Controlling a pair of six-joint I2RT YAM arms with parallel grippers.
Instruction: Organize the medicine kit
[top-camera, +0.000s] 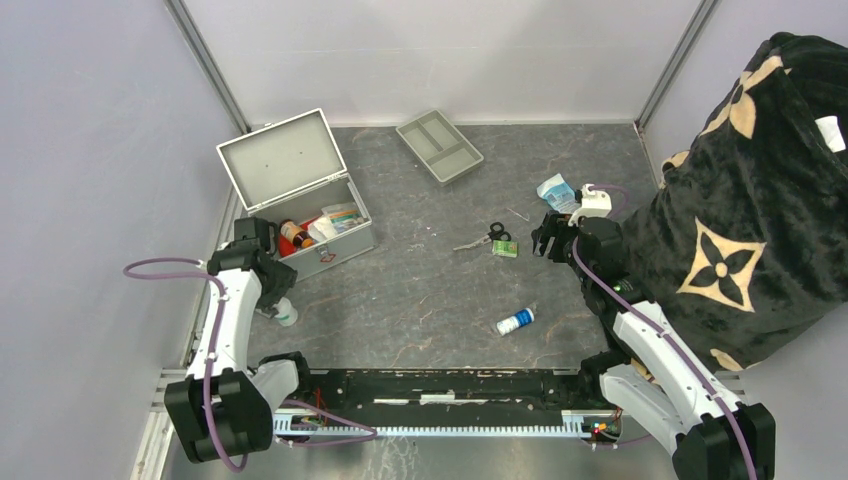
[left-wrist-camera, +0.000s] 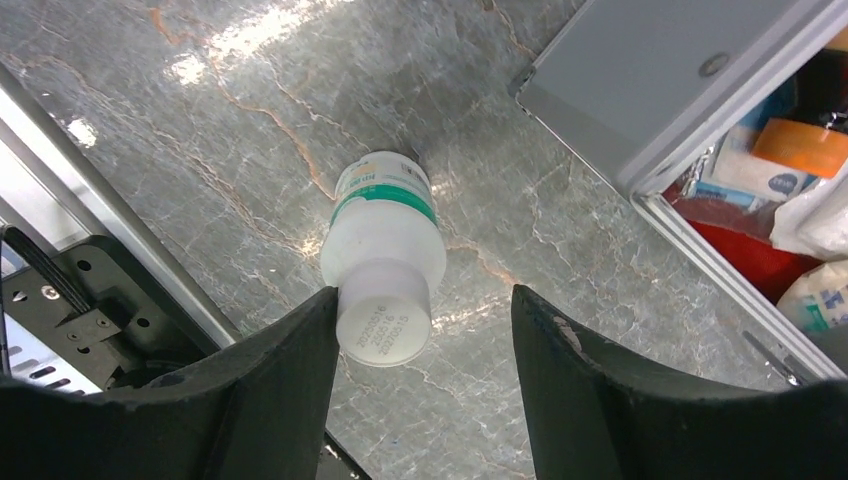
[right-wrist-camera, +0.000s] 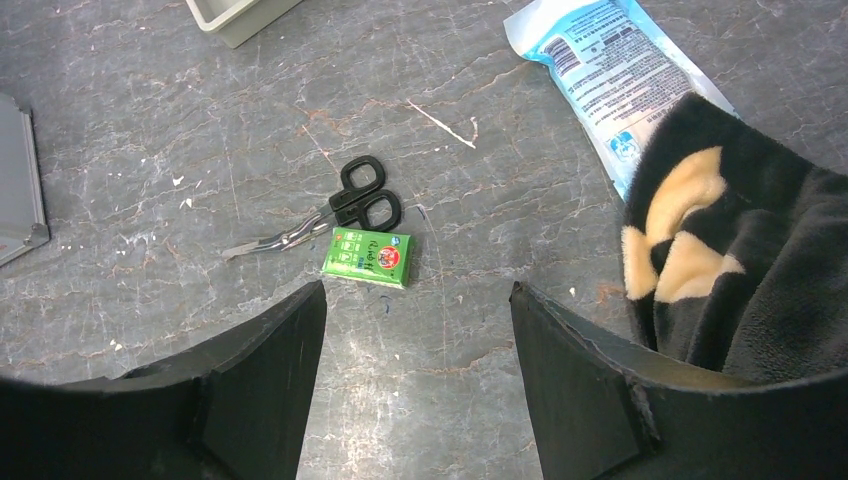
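A grey medicine box with lid up holds bottles and packets at the left. In the left wrist view my left gripper is at a white bottle with a green band, part open and not gripping it, outside the box. My right gripper stands open over the table, nothing between its fingers. Below it are black-handled scissors, a green packet and a blue-white pouch. A blue-white tube lies near the front. A grey divided tray rests at the back.
A dark patterned blanket is piled along the right side, its edge reaching under my right gripper's view. A metal rail runs beside the bottle.
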